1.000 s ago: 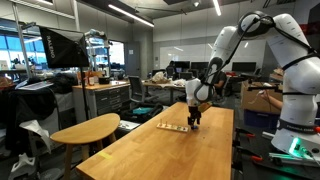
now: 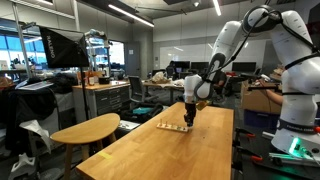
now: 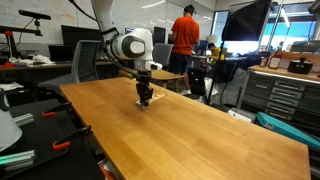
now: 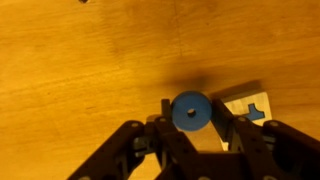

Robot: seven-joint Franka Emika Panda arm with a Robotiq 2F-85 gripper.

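Observation:
A round blue piece (image 4: 180,106) with a small dark hole in its middle sits between the fingertips of my gripper in the wrist view. The fingers are shut on it. Just right of it, partly behind one finger, lies a pale wooden board (image 4: 240,104) with a blue mark on it. The blue piece seems to be beside the board, not over it. In exterior view 1 the gripper (image 2: 190,122) is low over the table near the board's right end. How high the piece hangs above the table I cannot tell.
The wooden table (image 2: 150,155) is largely bare around the board. A small dark thing shows at the top edge of the wrist view. The white arm (image 3: 130,46) reaches over the table's far part in exterior view 2. A person in red (image 3: 184,33) stands behind.
In exterior view 1 my gripper has shifted slightly left, closer to the board. The board looks unmoved.

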